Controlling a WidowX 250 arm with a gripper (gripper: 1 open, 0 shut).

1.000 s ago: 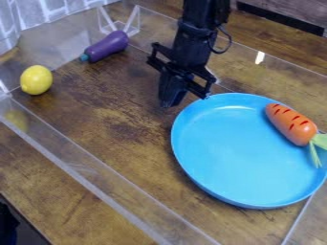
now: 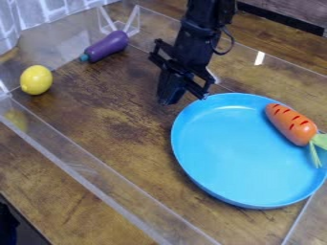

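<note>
The black gripper (image 2: 181, 78) hangs over the wooden table, just behind the upper left rim of a blue plate (image 2: 243, 153). Its fingers are dark and small, and I cannot tell how far apart they stand or whether anything is between them. A carrot (image 2: 292, 124) with green leaves lies on the right part of the plate. A purple eggplant (image 2: 107, 44) lies at the back left, and a yellow lemon (image 2: 36, 79) at the left.
Bare wood (image 2: 102, 134) covers the middle and lower left of the table. Clear walls or edges run along the left and back of the area.
The gripper has shifted very slightly over the last second. The plate, carrot, eggplant and lemon look unchanged.
</note>
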